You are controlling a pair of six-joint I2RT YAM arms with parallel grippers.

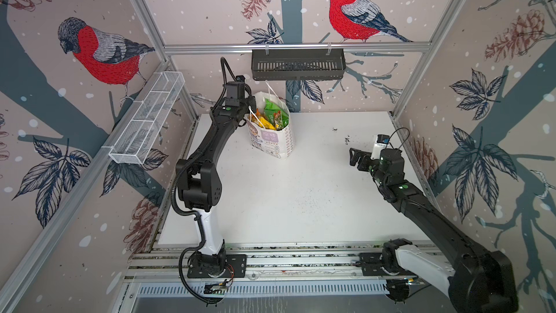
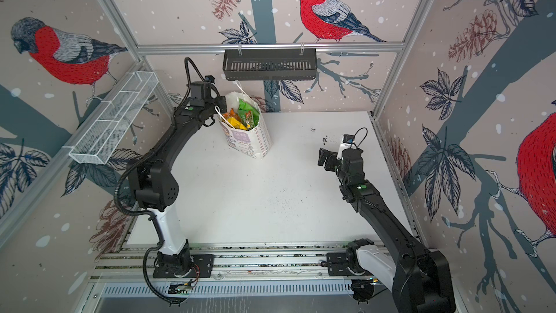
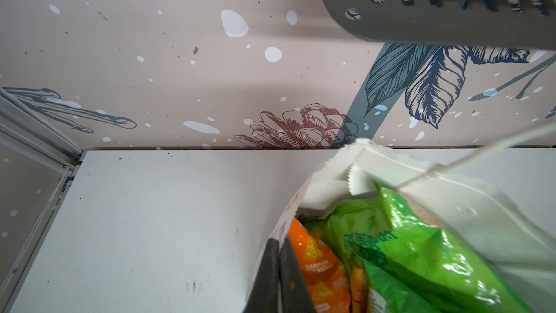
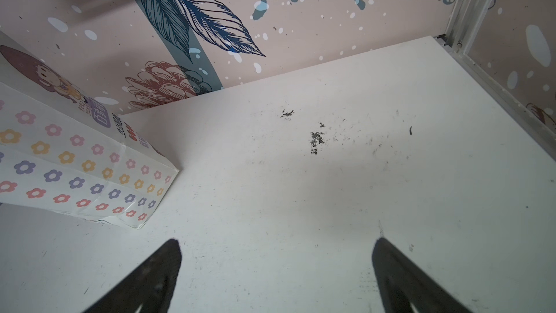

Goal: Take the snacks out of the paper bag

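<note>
A white patterned paper bag (image 1: 271,142) (image 2: 249,142) stands upright at the back left of the table, holding green (image 3: 417,249), orange (image 3: 312,260) and yellow (image 2: 234,121) snack packs. My left gripper is at the bag's left rim, its fingers shut together; whether the thin rim touches them I cannot tell. My right gripper stands open over the right side of the table, apart from the bag, with nothing between its fingers.
A dark basket (image 1: 298,72) hangs on the back rail above the bag. A white wire basket (image 1: 144,121) is on the left wall. The table (image 1: 312,203) is clear in the middle, front and right.
</note>
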